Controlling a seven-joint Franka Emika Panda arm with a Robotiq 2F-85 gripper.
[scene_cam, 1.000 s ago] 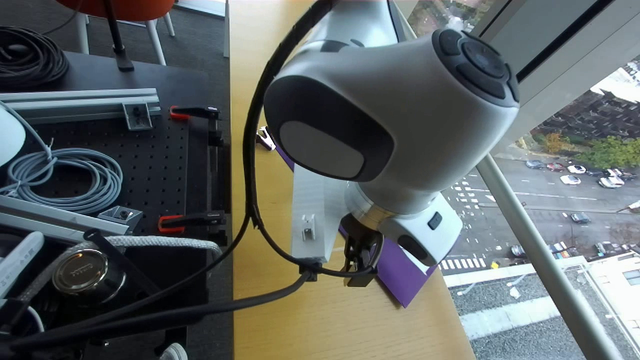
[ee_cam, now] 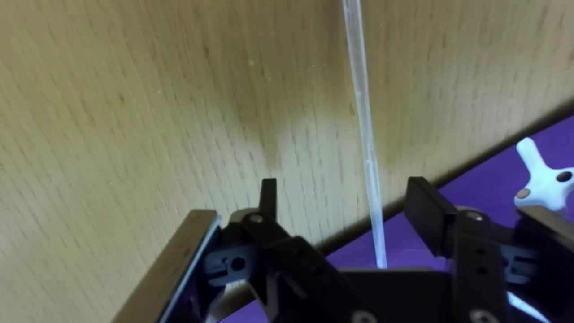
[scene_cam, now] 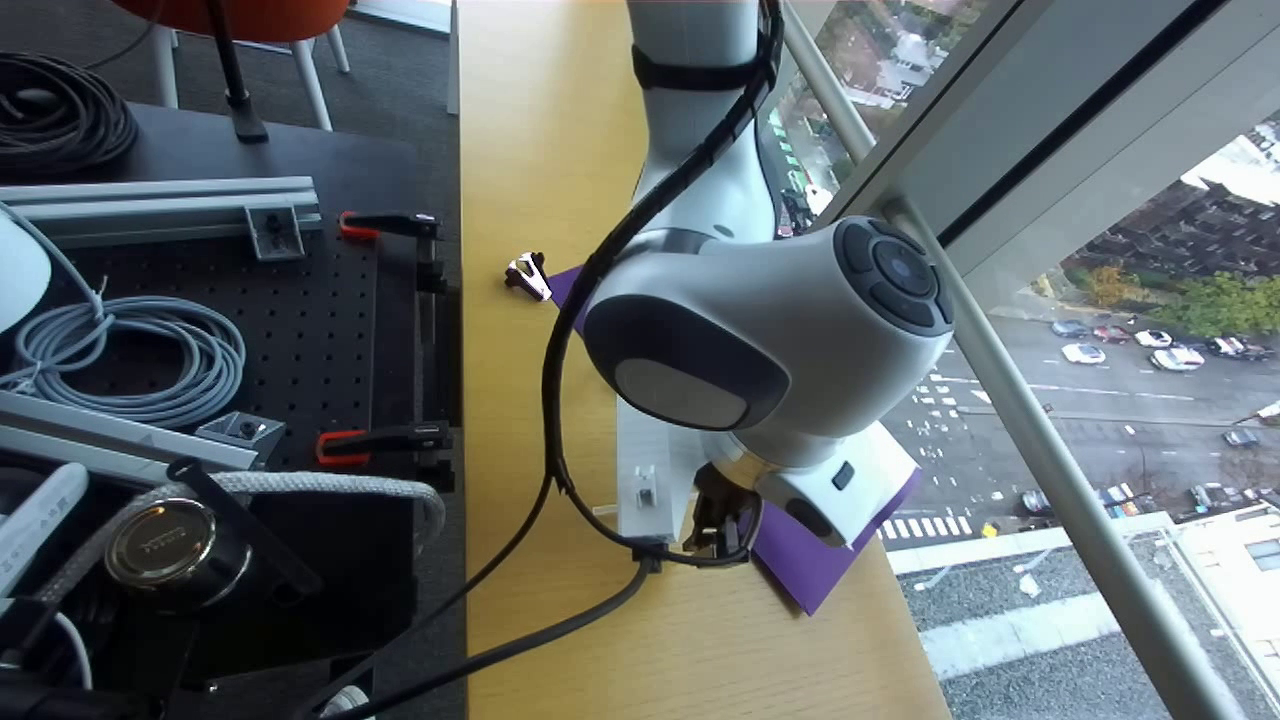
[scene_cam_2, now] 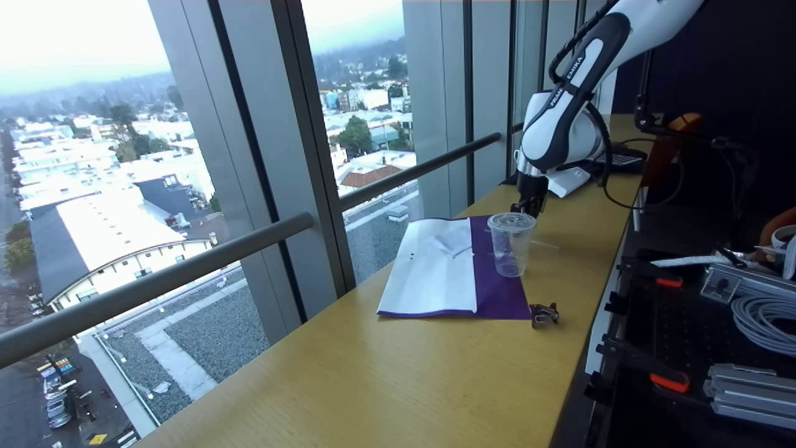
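A thin clear straw runs lengthwise through the wrist view, its lower end over the purple folder. My gripper is part open, with one finger on each side of the straw and neither touching it in that view. How high the fingertips are above the table cannot be told. In the second exterior view my gripper is low behind a lidded clear plastic cup, which stands on the folder's purple part. The straw shows faintly to the cup's right.
White paper covers much of the folder. A staple remover lies by the folder's near corner. A window rail borders one side of the table, and a black cart the other. The near tabletop is bare.
The arm has lowered towards the table, so it looks smaller in the first exterior view. The cable has shifted with it.
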